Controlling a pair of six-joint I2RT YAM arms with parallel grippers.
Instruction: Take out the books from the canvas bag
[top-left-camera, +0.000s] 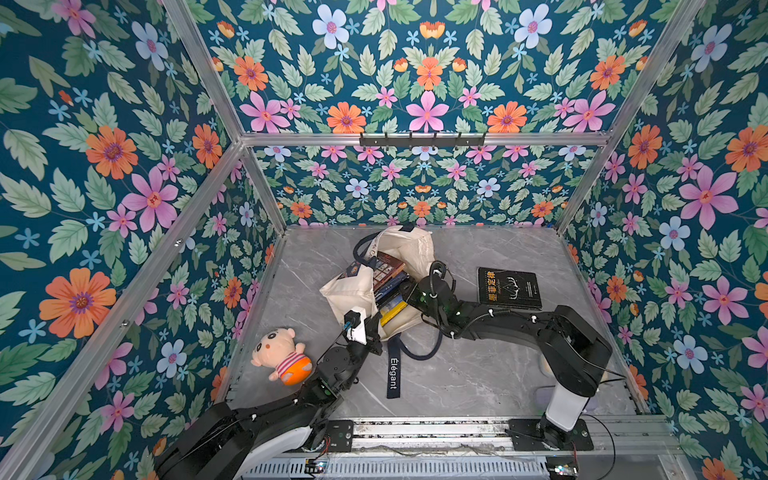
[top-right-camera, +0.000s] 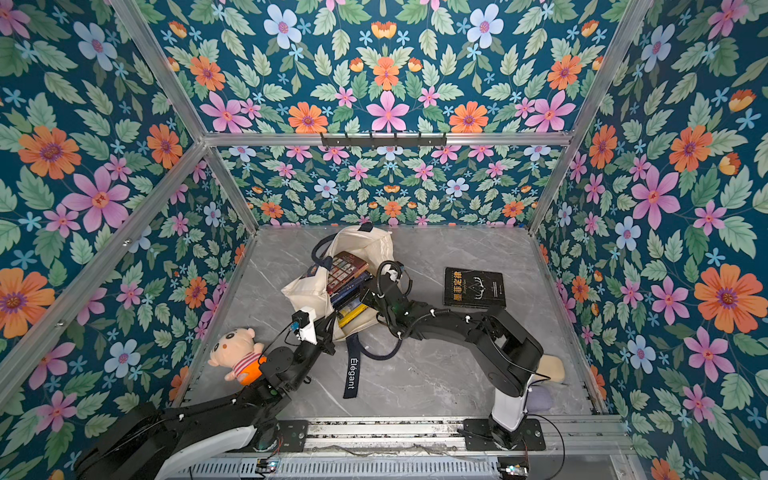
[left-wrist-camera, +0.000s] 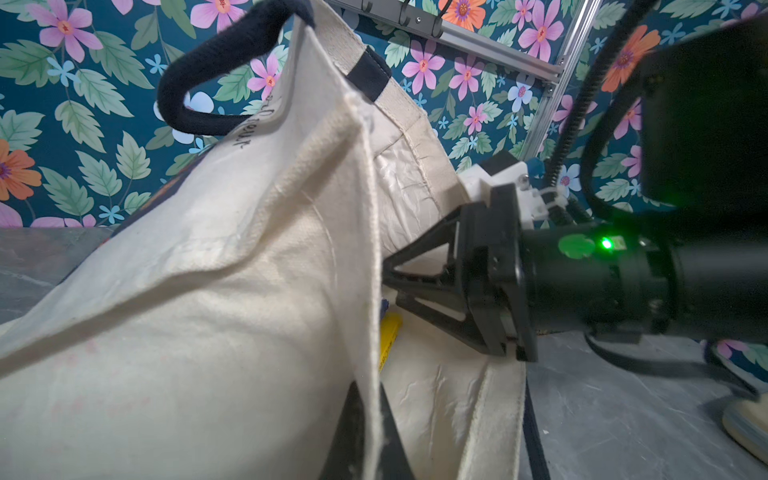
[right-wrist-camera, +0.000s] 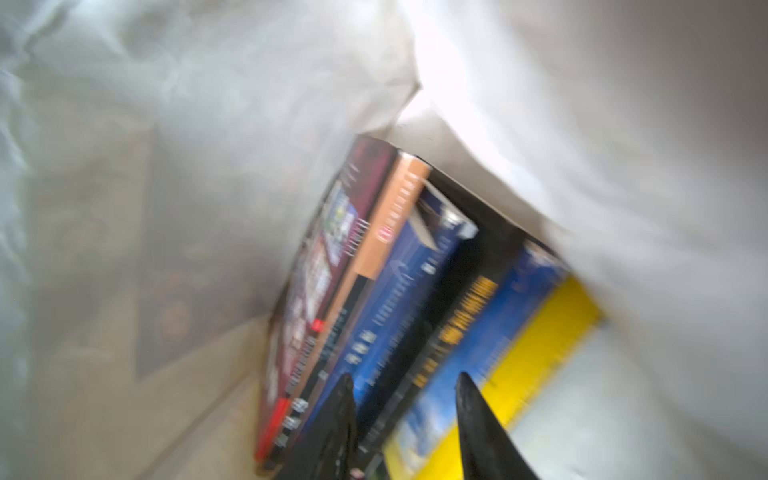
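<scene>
The cream canvas bag (top-left-camera: 344, 296) lies open mid-table, holding several stacked books (right-wrist-camera: 384, 312) with red, orange, blue, black and yellow covers or spines. My left gripper is shut at the bag's near-left edge, with canvas edge between or just before its fingertips; I cannot tell how firmly. My right gripper is inside the bag's mouth above the books. Its fingertips look apart in the right wrist view; whether they hold anything is unclear.
A black book (top-left-camera: 509, 288) lies flat at right. A plush doll (top-left-camera: 280, 356) lies at left, and pale objects (top-right-camera: 548, 368) sit near the right arm. The bag's dark straps spread toward the front.
</scene>
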